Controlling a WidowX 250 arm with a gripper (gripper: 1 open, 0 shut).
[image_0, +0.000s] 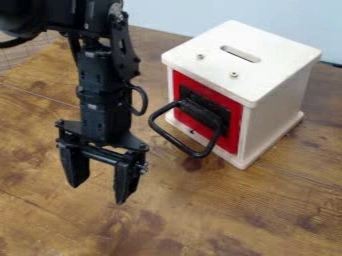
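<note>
My black gripper (100, 177) hangs low over the wooden table at the left, its two fingers spread apart with nothing between them. To its right stands a white wooden box (271, 95) with a slot and two screws on top. Its red front panel (189, 86) faces toward the left and carries a black door with a black loop handle (164, 135) sticking out toward my gripper, which is apart from it.
The bare wooden table (234, 215) is clear in front of the box and around my gripper. A pale wall is behind the box, and a woven mat lies at the far upper left.
</note>
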